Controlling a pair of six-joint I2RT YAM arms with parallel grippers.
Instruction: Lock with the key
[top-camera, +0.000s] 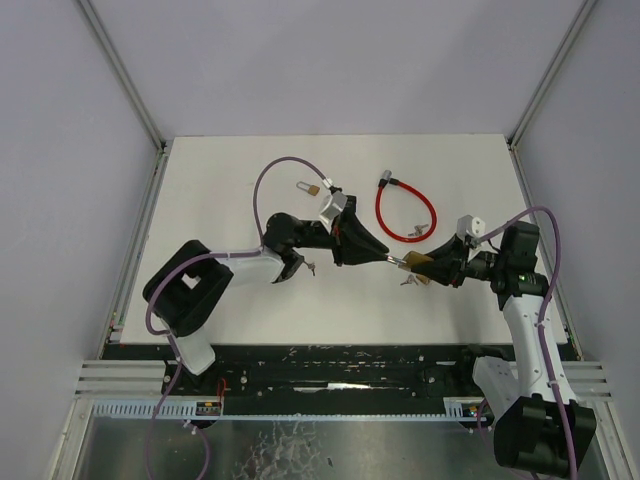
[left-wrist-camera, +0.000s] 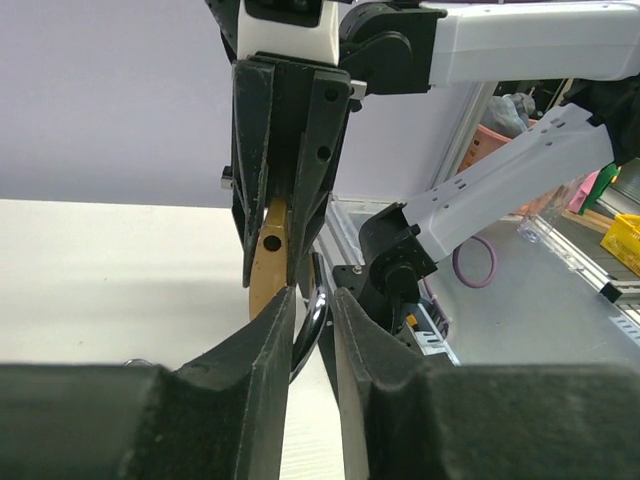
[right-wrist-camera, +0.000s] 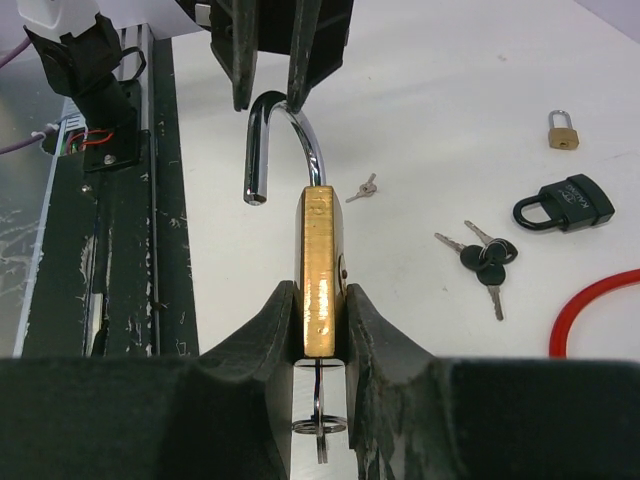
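A brass padlock (right-wrist-camera: 319, 270) is clamped by its body in my right gripper (top-camera: 428, 266). Its long steel shackle (right-wrist-camera: 309, 150) stands open, one leg hanging free outside the body. Below the body, a key (right-wrist-camera: 319, 410) with a ring shows between the right fingers, apparently in the lock's base. My left gripper is at the shackle's bend, fingertips parted on either side of it. In the left wrist view the shackle (left-wrist-camera: 311, 332) rises beside the left fingers (left-wrist-camera: 240, 400); contact there is hard to judge. The brass body (left-wrist-camera: 268, 262) hangs beyond.
Several loose keys (right-wrist-camera: 489, 255), a black padlock (right-wrist-camera: 566, 204), a small brass padlock (right-wrist-camera: 562, 131) and a red cable lock (top-camera: 430, 207) lie on the white table. Another small key (right-wrist-camera: 366, 188) lies apart. The table's front left is clear.
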